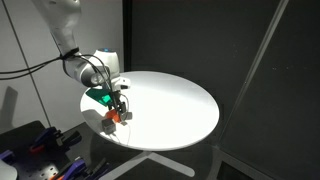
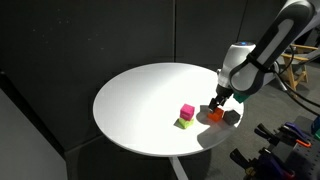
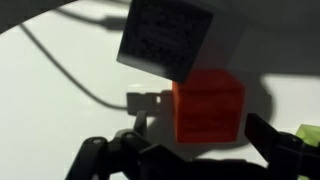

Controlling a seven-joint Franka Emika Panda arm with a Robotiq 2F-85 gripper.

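Observation:
A red cube (image 3: 208, 108) rests on the white round table, between the two black fingers of my gripper as the wrist view looks down. The fingers stand open, wider than the cube, and neither finger visibly touches it. From the second exterior view, the same red cube (image 2: 216, 115) sits near the table's edge, just below my gripper (image 2: 217, 103). The first exterior view shows the red cube (image 1: 113, 116) partly covered by the arm.
Beside the cube lies a black block. A pink cube (image 2: 187, 111) sits above a yellow-green block (image 2: 184, 124) close by; the wrist view catches a green block (image 3: 309, 133) at its right edge. Most of the white table (image 2: 145, 110) is bare.

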